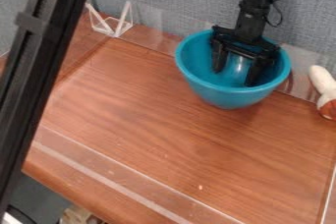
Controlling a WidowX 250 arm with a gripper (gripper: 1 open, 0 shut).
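Observation:
A blue bowl (210, 84) stands at the back right of the wooden table (171, 159). My black gripper (239, 71) reaches down into it from above, its fingers inside the bowl with a light blue shiny area between them. Whether anything is held there, or how far the fingers are open, is hard to tell.
A white object with a red band (321, 85) is at the right edge beside the bowl. A white wire stand (112, 22) is at the back left. A black frame bar (39, 61) crosses the left side. The front and middle of the table are clear.

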